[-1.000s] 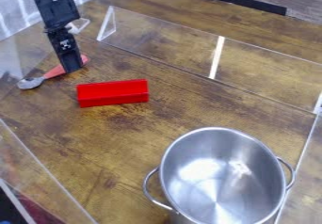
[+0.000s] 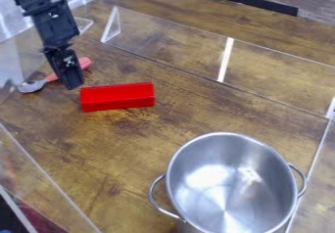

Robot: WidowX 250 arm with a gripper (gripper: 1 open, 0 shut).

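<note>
My black gripper [image 2: 69, 72] hangs at the upper left, its fingers pointing down over a pink-handled utensil [image 2: 37, 82] with a pale head. The gripper hides much of that utensil, and I cannot tell whether anything is between the fingers. A red block [image 2: 117, 96] lies just right of and below the gripper. A steel pot [image 2: 229, 183] with two side handles stands at the lower right.
The wooden table [image 2: 197, 110] is clear in the middle. Clear panels [image 2: 110, 26] and white strips border the work area at the back and left. A dark slot sits at the far back edge.
Compared with about a second ago, my gripper is lower in the view. The red block and pot have not moved.
</note>
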